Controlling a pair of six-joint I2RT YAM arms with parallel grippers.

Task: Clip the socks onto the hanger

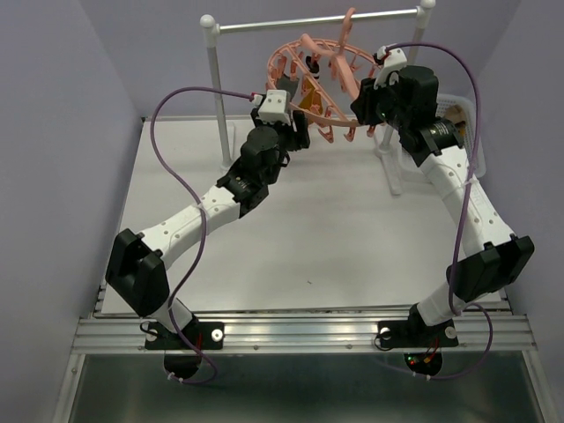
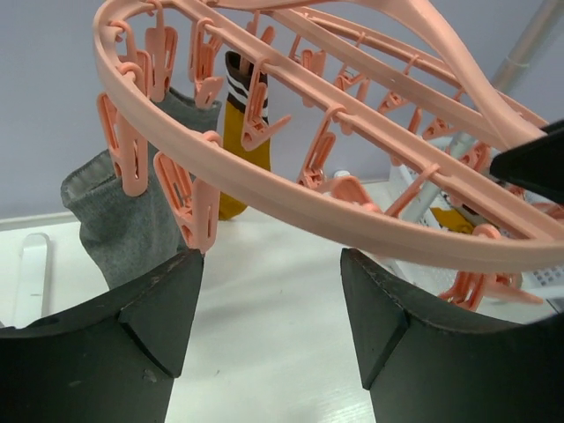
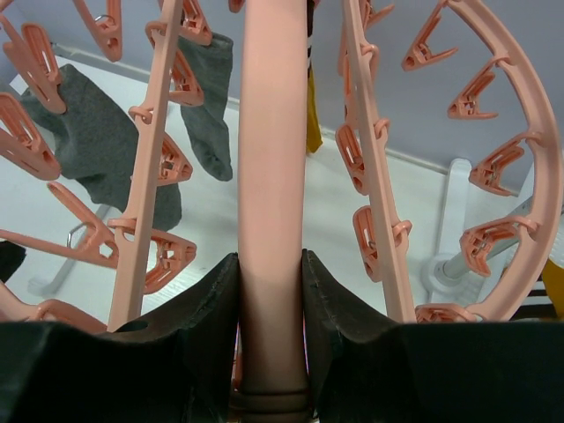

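The pink round hanger (image 1: 304,42), edged with many clips, hangs from the white rail. My right gripper is shut on one of its bars. My left gripper stands open below the rim, nothing between its fingers; an empty clip (image 2: 194,194) dangles just above its left fingertip. Grey sock fabric hangs at the hanger's far left; in the right wrist view it shows as two pieces, a broad grey one (image 3: 97,132) and a narrower grey one (image 3: 210,106). A yellow and black sock (image 2: 236,128) hangs behind the middle bar.
A white basket (image 1: 456,115) with something yellow-brown inside stands at the right, behind my right arm. The white stand's posts (image 1: 218,97) rise on both sides. The white table (image 1: 308,238) in front is clear.
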